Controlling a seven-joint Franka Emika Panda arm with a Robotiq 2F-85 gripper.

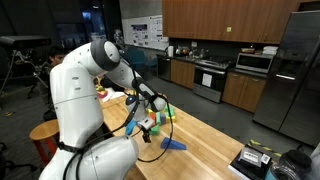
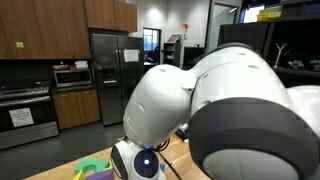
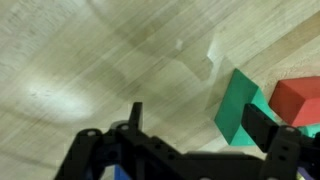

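My gripper stands open in the wrist view, its two dark fingers wide apart and nothing held between them. A green block point(image 3: 238, 107) lies on the wooden table point(image 3: 90, 75), close by the right finger. Touching or nearly touching that block, a red block point(image 3: 298, 101) sits at the right edge. A sliver of something blue point(image 3: 121, 173) shows at the bottom, mostly hidden by the gripper. In the first exterior view a blue piece point(image 1: 174, 145) lies on the table to the right of the gripper.
Black devices point(image 1: 252, 160) stand on the table's right side. In the second exterior view, a green piece point(image 2: 92, 164) and a purple piece point(image 2: 101, 175) show beside the arm, at the bottom edge. Bare table point(image 1: 205, 150) stretches between the blue piece and the devices.
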